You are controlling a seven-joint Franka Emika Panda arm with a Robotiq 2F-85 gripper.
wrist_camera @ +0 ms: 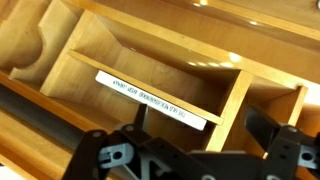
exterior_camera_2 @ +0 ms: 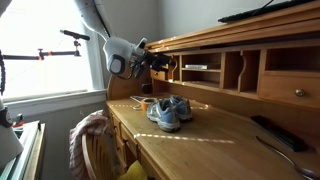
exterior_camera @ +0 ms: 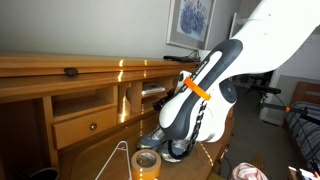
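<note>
In the wrist view my gripper stands open, its dark fingers (wrist_camera: 139, 116) wide apart with nothing between them. Below it is a wooden shelf compartment of the desk hutch, where a white strip with printed text (wrist_camera: 150, 98) lies along the wood. From the second exterior view, the gripper (exterior_camera_2: 161, 65) is up at the hutch's compartments, above and behind the grey-blue sneakers (exterior_camera_2: 166, 114). The first exterior view shows the white arm (exterior_camera: 188, 115) in front of the hutch, largely hiding the gripper.
An orange-sided roll (exterior_camera: 147, 166) stands on the desk near the sneakers. Small drawers (exterior_camera: 86, 126) flank the open compartments. A black device (exterior_camera_2: 279, 131) lies on the desk's right end. A chair with a cloth (exterior_camera_2: 92, 128) stands in front. Much of the desktop (exterior_camera_2: 215, 140) is clear.
</note>
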